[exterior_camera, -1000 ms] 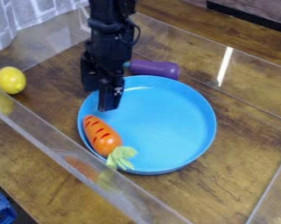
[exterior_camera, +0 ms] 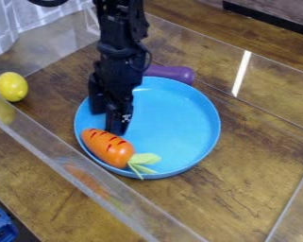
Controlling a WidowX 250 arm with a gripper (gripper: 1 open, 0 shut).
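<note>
A blue plate point(exterior_camera: 173, 128) sits on the wooden table, with an orange toy carrot point(exterior_camera: 109, 148) with pale green leaves lying on its lower left part. The black gripper point(exterior_camera: 110, 112) hangs over the plate's left edge, just above the carrot, its fingers low and open. A purple toy eggplant point(exterior_camera: 169, 71) lies behind the plate, partly hidden by the arm.
A yellow toy lemon point(exterior_camera: 11, 86) lies at the far left, beside a clear plastic wall. The table to the right of the plate is mostly bare wood point(exterior_camera: 260, 123).
The plate, with the carrot on it, has shifted a little to the left. The gripper has moved slightly down.
</note>
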